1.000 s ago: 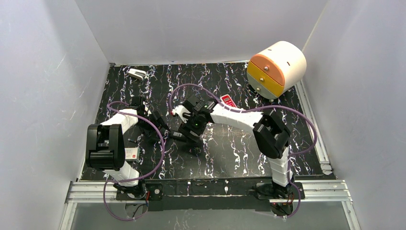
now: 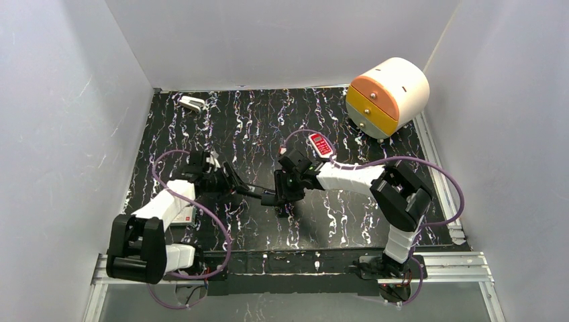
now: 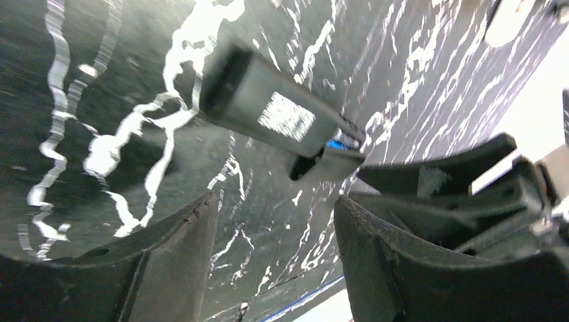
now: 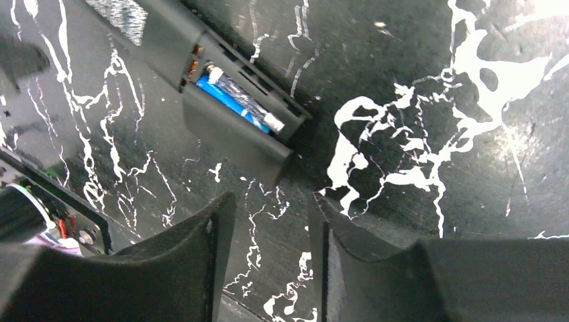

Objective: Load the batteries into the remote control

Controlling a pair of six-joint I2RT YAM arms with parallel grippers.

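The black remote control (image 2: 251, 190) lies on the marble table between my grippers, its battery compartment uncovered toward the right end. In the right wrist view a blue battery (image 4: 225, 100) and a silver one (image 4: 241, 94) lie inside, beside the loose-looking cover (image 4: 235, 141). My left gripper is part open above the remote's left end (image 3: 282, 117), nothing visible between its fingers. My right gripper is also part open and empty, just off the compartment's right end.
A red calculator (image 2: 321, 145) lies behind the right arm, a rounded drawer box (image 2: 396, 94) at the back right, a white object (image 2: 192, 103) at the back left, a white box (image 2: 183, 218) under the left arm. The back middle is clear.
My left gripper has moved forward and right toward the remote. My right gripper has shifted right, uncovering more of the remote in the top view.
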